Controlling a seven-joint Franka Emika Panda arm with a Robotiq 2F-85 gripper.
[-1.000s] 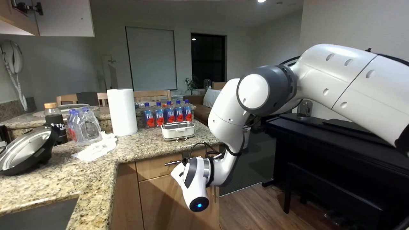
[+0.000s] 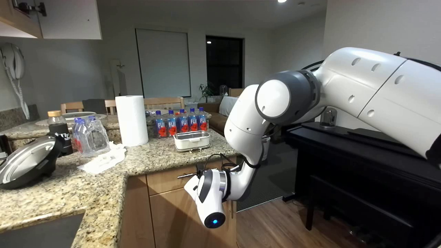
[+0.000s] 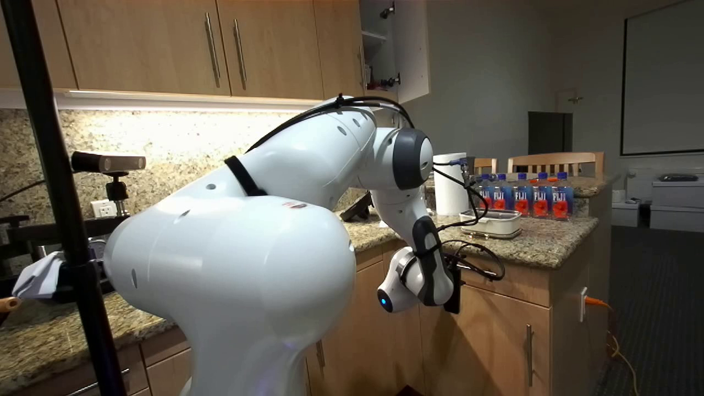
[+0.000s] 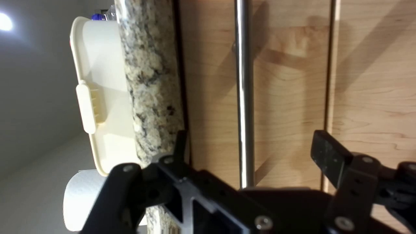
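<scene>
A shut wooden drawer (image 4: 288,101) with a silver bar handle (image 4: 244,97) faces my gripper in the wrist view. My fingers stand wide open, one black finger (image 4: 180,146) by the countertop side and the other finger (image 4: 327,152) by the drawer's lower seam. The handle runs between them in that view; I cannot tell how far ahead of the fingertips it lies. In exterior view 1 the handle (image 2: 188,175) shows to the left of my wrist, and the arm hides my fingers there.
On the granite counter (image 2: 161,159) above the drawer stand a cream container (image 2: 192,141), a paper towel roll (image 2: 132,120) and several water bottles (image 2: 182,123). The counter edge (image 4: 152,78) juts close to one finger. Below is a cupboard door (image 3: 491,330).
</scene>
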